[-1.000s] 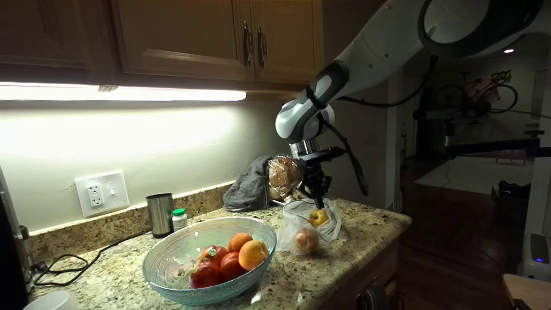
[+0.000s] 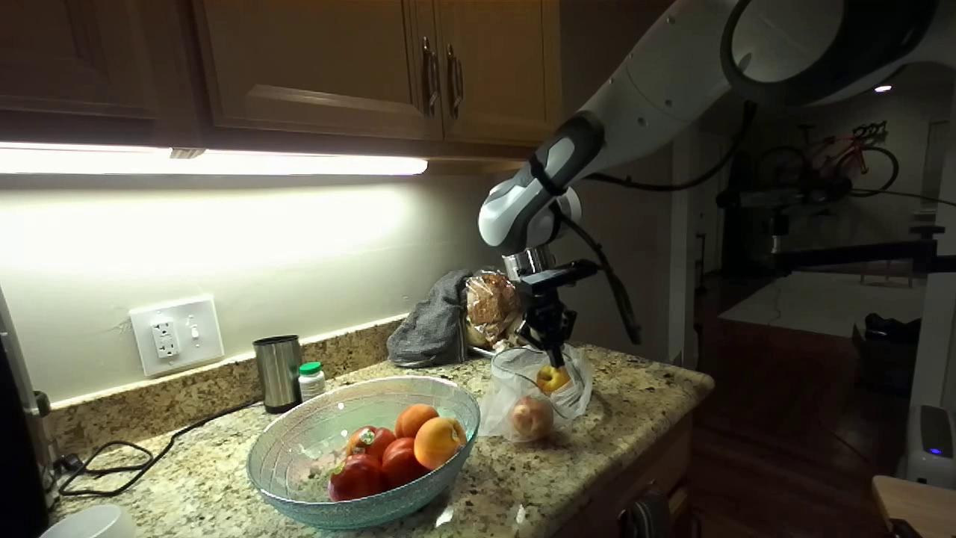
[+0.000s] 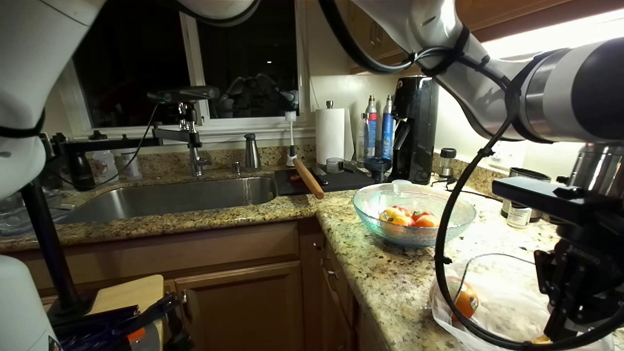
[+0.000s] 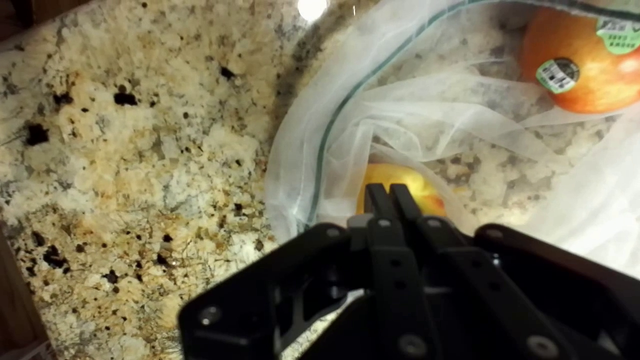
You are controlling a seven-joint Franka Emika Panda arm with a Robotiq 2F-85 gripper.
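A clear produce bag (image 2: 502, 408) lies with its mouth open on the counter; in the wrist view its dark-green rim curves round the contents. Inside it are a yellow apple (image 2: 551, 378) and a redder round fruit (image 4: 576, 63) with stickers. My gripper reaches down through the mouth, its fingertips close together at the top of the yellow apple. The fingers are shut with a narrow gap, and what is pinched there, perhaps the stem, is too small to make out. The fingers hide part of the apple.
A glass bowl (image 2: 287, 471) with several red and orange fruits stands near the bag. Behind are a metal cup (image 2: 279, 375), a green-capped bottle (image 2: 311, 382), a grey cloth (image 2: 432, 327) and wrapped bread (image 2: 491, 306). Bare counter (image 4: 150, 156) lies beside the bag.
My gripper has come down slightly, so its fingertips now overlap the top of the yellow apple. Bag, fruit and bowl look unmoved.
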